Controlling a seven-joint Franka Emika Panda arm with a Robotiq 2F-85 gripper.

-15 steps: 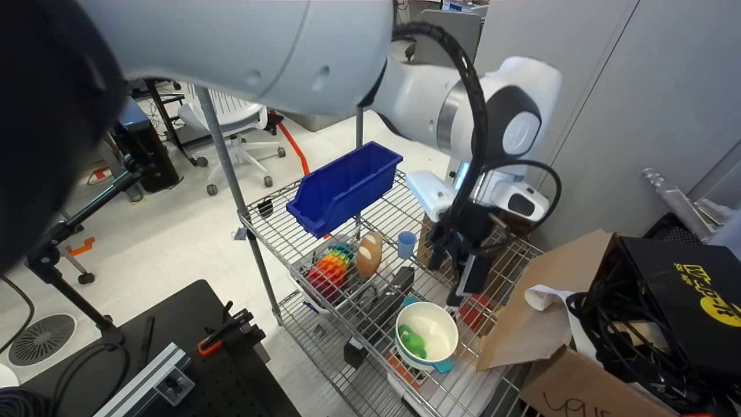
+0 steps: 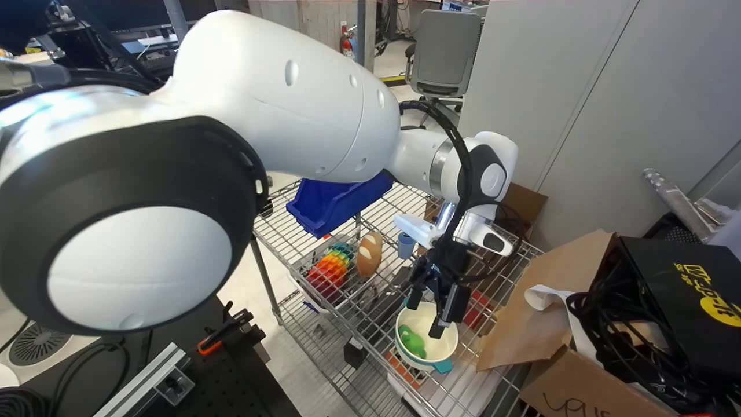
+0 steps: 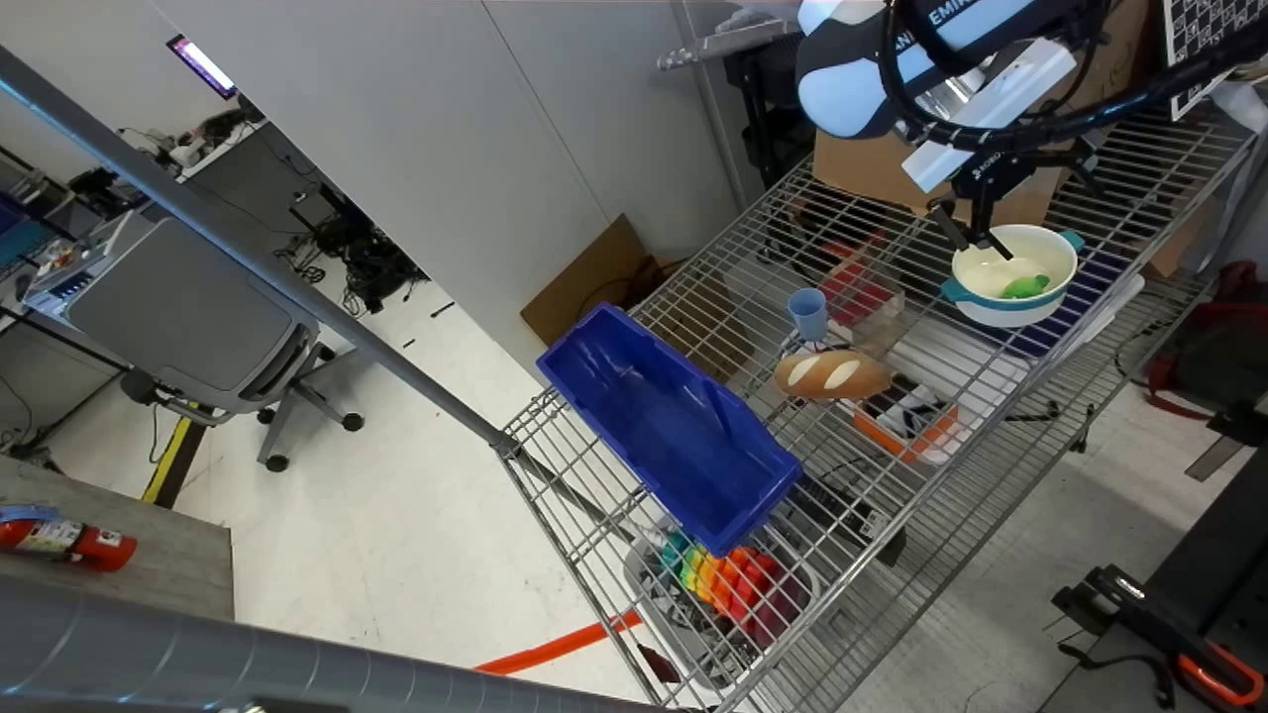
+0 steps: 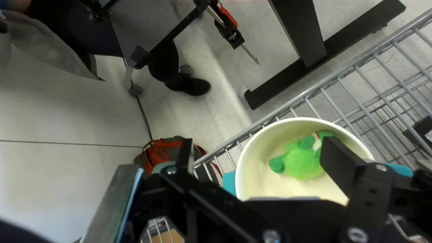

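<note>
A green plush toy [image 4: 301, 158] lies inside a cream pot [image 3: 1052, 254] with teal handles, which stands on the wire shelf. My gripper [image 2: 428, 314] is open over the far side of the pot, tilted, its fingers wide apart. In the wrist view, one black finger [image 4: 342, 166] covers part of the pot's right side, close to the toy in the picture. The other finger appears left of the rim. The toy and part of the pot are visible between them. Whether a fingertip touches the pot cannot be told.
On the wire shelf [image 3: 571, 505] are a blue bin [image 3: 666, 416], a toy bread loaf [image 3: 832, 374] and a light-blue cup [image 3: 808, 311]. An open cardboard box [image 2: 556, 292] with black gear stands beside the pot. Below the shelf sits a container of colourful items.
The arm has come down and toward the camera, bringing my gripper from behind the pot to above its far side. The pot and toy have not visibly moved.
</note>
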